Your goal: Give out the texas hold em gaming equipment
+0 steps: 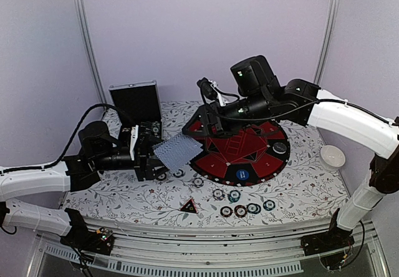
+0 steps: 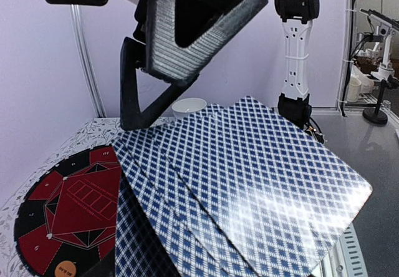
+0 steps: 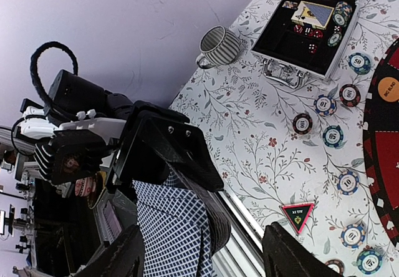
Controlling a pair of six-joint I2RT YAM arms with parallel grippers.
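Observation:
Blue-and-white checked playing cards (image 1: 179, 151) are held above the table by my left gripper (image 1: 151, 158), shut on them. In the left wrist view the cards (image 2: 249, 183) are fanned and slanted, with the upper ones slid across the rest. My right gripper (image 1: 191, 129) hangs at the far corner of the cards. One of its fingers (image 2: 129, 87) reaches the cards' edge there; whether it touches is unclear. In the right wrist view its fingertips (image 3: 128, 249) stand apart, with the cards (image 3: 171, 227) showing between them. The left fingertips are mostly hidden by the cards.
The round red-and-black poker mat (image 1: 237, 165) lies right of centre. Several chips (image 1: 234, 196) and a triangular marker (image 1: 189, 206) are spread in front. An open case (image 3: 312, 34) and a mug (image 3: 220, 45) stand back left; a white bowl (image 1: 332, 157) is at right.

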